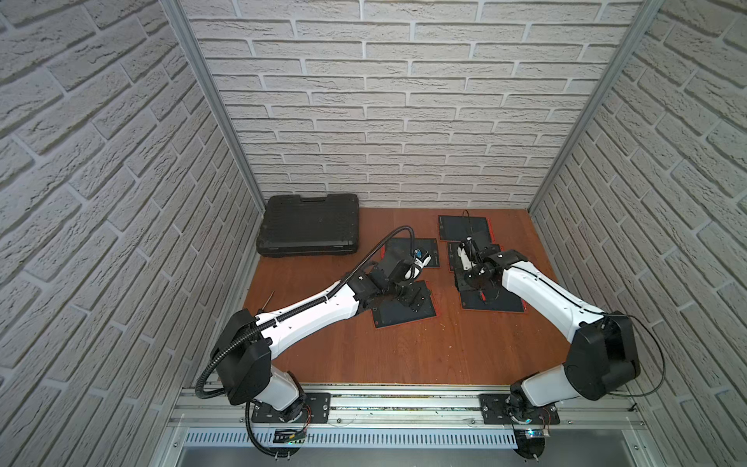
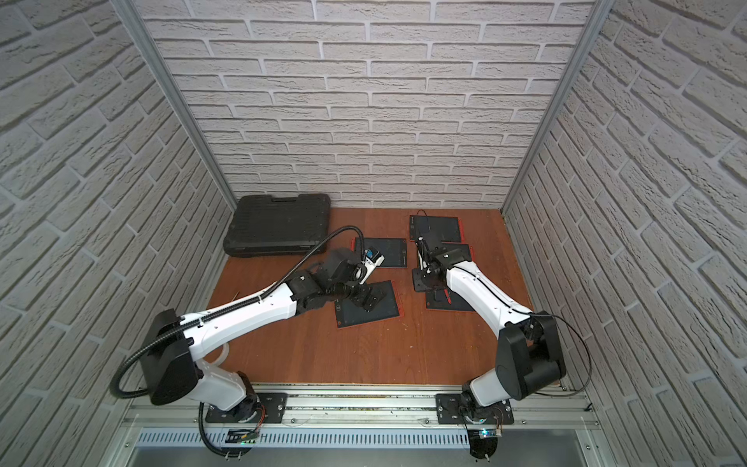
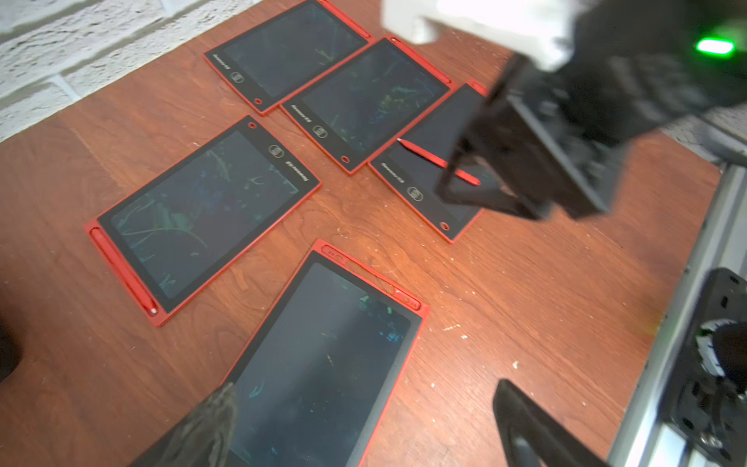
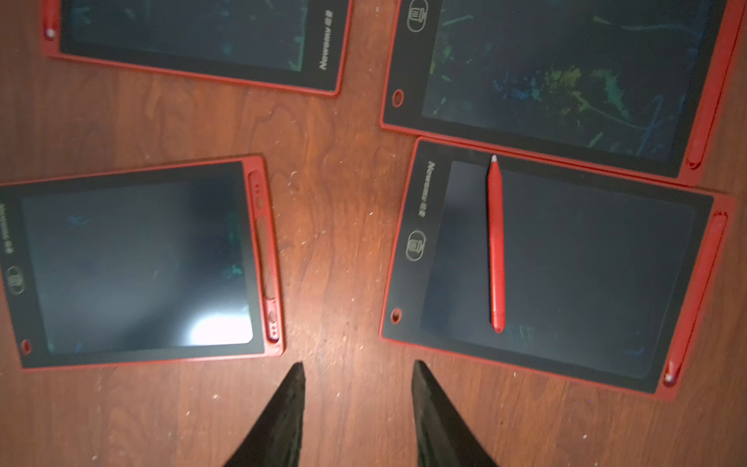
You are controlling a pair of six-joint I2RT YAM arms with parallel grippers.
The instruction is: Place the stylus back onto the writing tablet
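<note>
A red stylus (image 4: 495,241) lies across the screen of the near right tablet (image 4: 591,280), white tip pointing toward the back. My right gripper hangs above the table short of that tablet, left of the stylus in its wrist view, fingers apart with nothing between them. My left gripper hovers over the near middle tablet (image 3: 315,366), its fingers wide apart and empty. That tablet's pen slot (image 4: 263,233) shows no stylus in it.
Three more tablets, including a middle back one (image 3: 202,218), lie behind. A black case (image 1: 309,223) sits at the back left. Bare wood runs along the front and between the tablets.
</note>
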